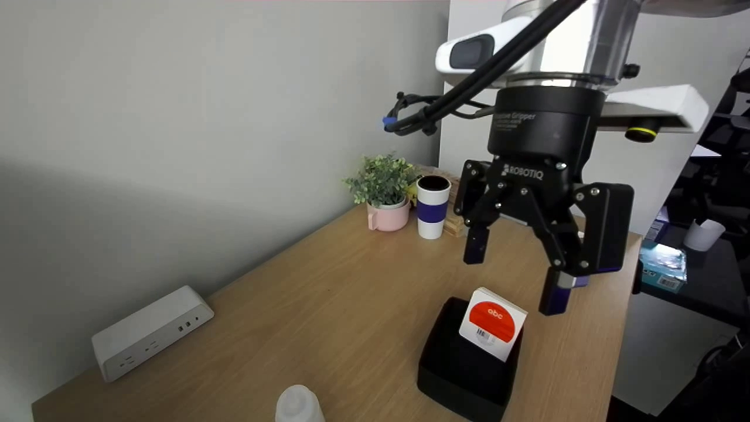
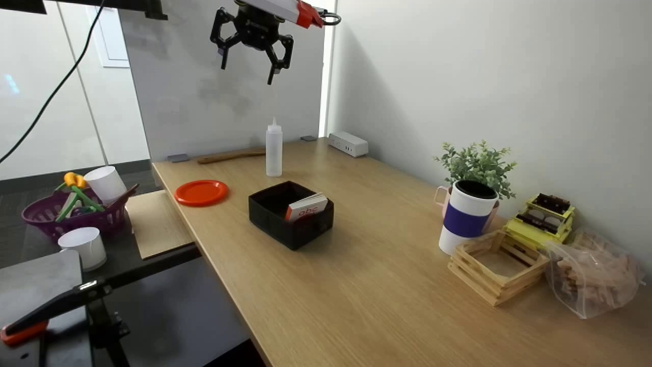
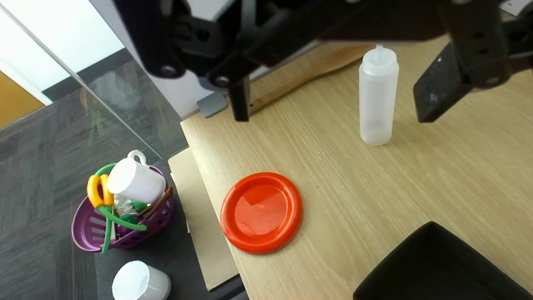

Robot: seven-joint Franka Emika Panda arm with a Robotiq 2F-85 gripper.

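Observation:
High above the table, my gripper [image 1: 515,283] stands open, its fingers wide apart and nothing between them. In exterior view 2 the gripper [image 2: 247,74] is up near the top edge, well clear of everything below. A black box [image 2: 275,225] sits on the table, and a white card pack with a red "abc" label [image 1: 494,320] leans inside it. A translucent squeeze bottle [image 3: 378,97] stands upright beyond the box. Near the table's edge lies a red plate [image 3: 261,212]. Only the box's corner shows in the wrist view.
A white cup with a purple band [image 2: 465,221], a potted plant [image 2: 478,168], a wooden crate [image 2: 477,269] and a plastic bag [image 2: 596,275] line the wall. A white power strip [image 1: 151,330] sits at the back. Below the table edge is a purple basket [image 3: 87,222]. The table's middle is clear.

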